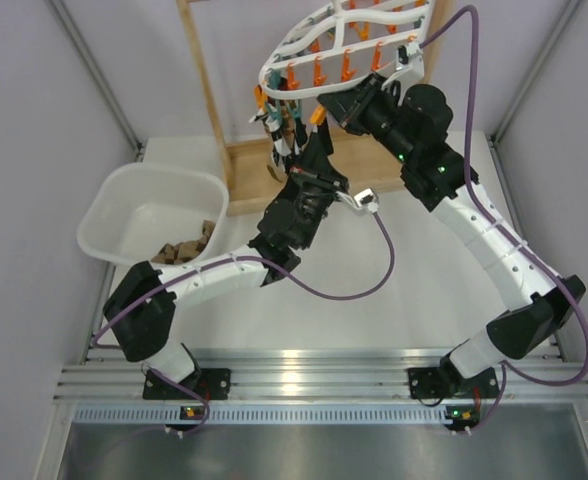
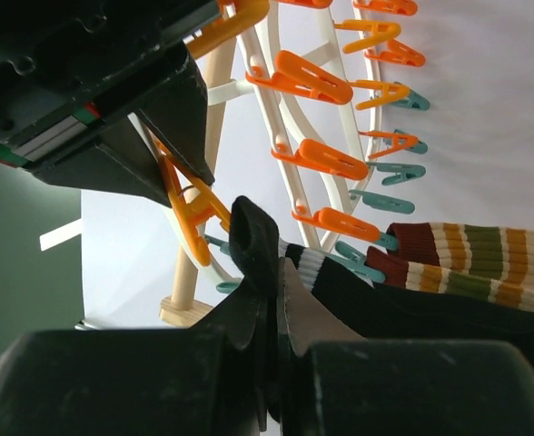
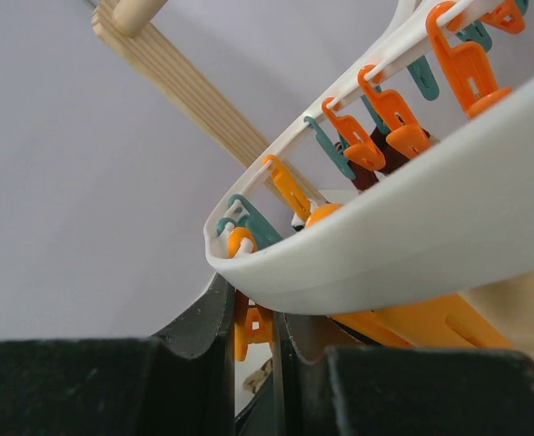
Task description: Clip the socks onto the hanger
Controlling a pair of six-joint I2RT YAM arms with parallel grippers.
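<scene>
The white hanger [image 1: 309, 88] carries orange and teal clips; striped socks [image 2: 485, 254] hang from teal clips. My left gripper is shut on a dark sock [image 2: 253, 236], its top sticking up from the fingertips just beside an open-looking orange clip [image 2: 194, 209]. My right gripper is shut on that orange clip at the hanger's rim, above and left of the sock in the left wrist view.
A white bin [image 1: 114, 215] with brown socks [image 1: 184, 250] stands at the left. A wooden stand [image 1: 209, 90] holds the hanger. The front of the table is clear.
</scene>
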